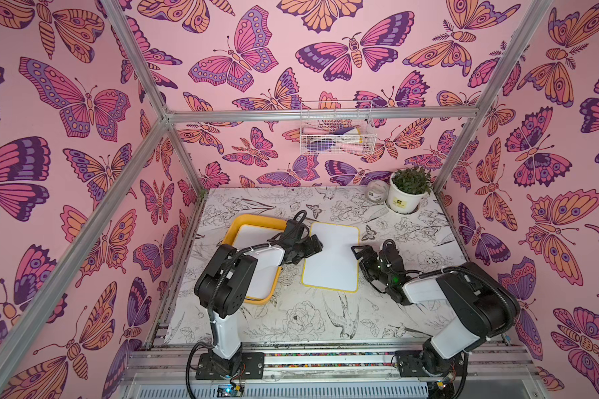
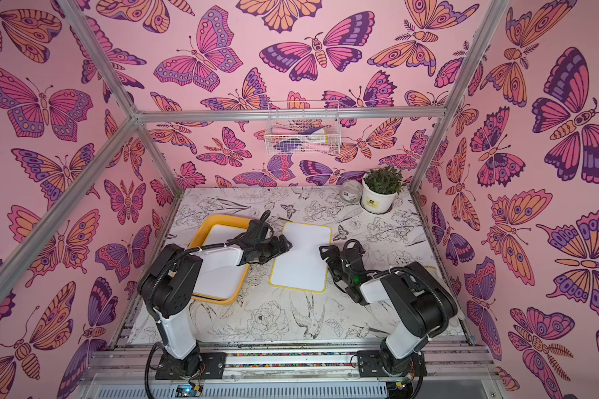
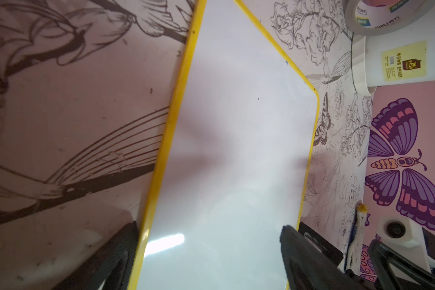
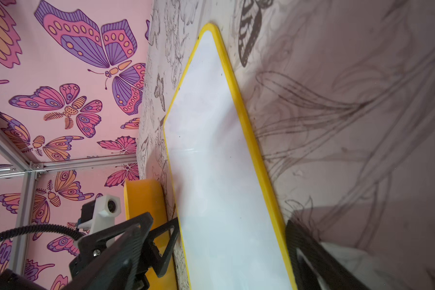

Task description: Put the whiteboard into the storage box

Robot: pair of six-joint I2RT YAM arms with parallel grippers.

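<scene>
The whiteboard [image 1: 331, 259], white with a yellow rim, lies flat on the table between my arms. To its left is the orange-yellow storage box [image 1: 269, 294], with a white inside and my left arm reaching across it. At the board's left edge my left gripper [image 1: 316, 247] is open, and in the left wrist view its spread fingers [image 3: 299, 251] appear over the board. My right gripper [image 1: 357, 254] stands open at the right edge. In the right wrist view a dark finger [image 4: 302, 251] sits just outside the yellow rim of the whiteboard [image 4: 222, 169]. Neither gripper visibly holds it.
A potted plant [image 1: 407, 193] and a roll of tape [image 1: 376, 191] stand at the back right. A white wire basket [image 1: 338, 142] hangs on the rear wall. Free table surface lies in front of the board and behind it.
</scene>
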